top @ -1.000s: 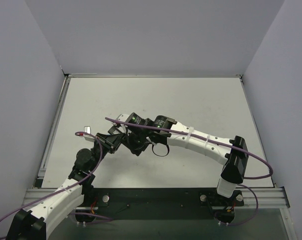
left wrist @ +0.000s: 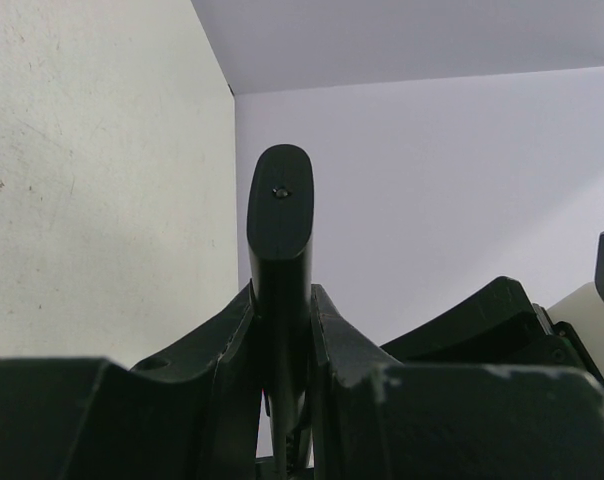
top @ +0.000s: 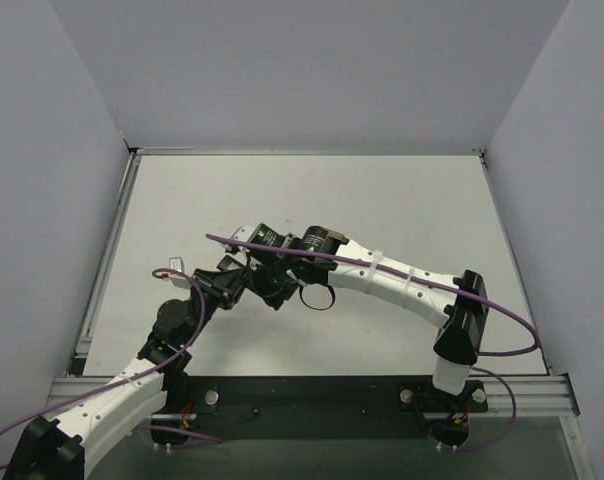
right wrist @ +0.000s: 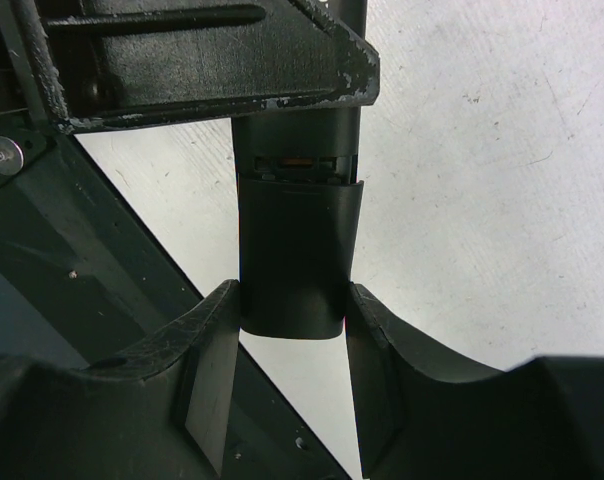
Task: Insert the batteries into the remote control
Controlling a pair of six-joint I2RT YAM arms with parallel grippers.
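In the left wrist view, the black remote control (left wrist: 281,200) stands on end between the fingers of my left gripper, which is shut on it. Seen in the right wrist view, the black battery cover (right wrist: 297,240) lies over the lower part of the remote (right wrist: 294,135). A narrow gap shows between the cover's upper edge and the remote body, with a small slot visible there. My right gripper is shut on the cover near its bottom end. No batteries can be seen; the cover hides the compartment.
A black left gripper finger (right wrist: 222,60) crosses the remote's upper part in the right wrist view. Both hands meet left of centre above the white table (top: 402,200), whose other parts are bare. A purple cable (top: 382,268) runs along the right arm.
My right arm has shifted very slightly to the left. The left hand has moved only a trace, and both grippers remain close together.
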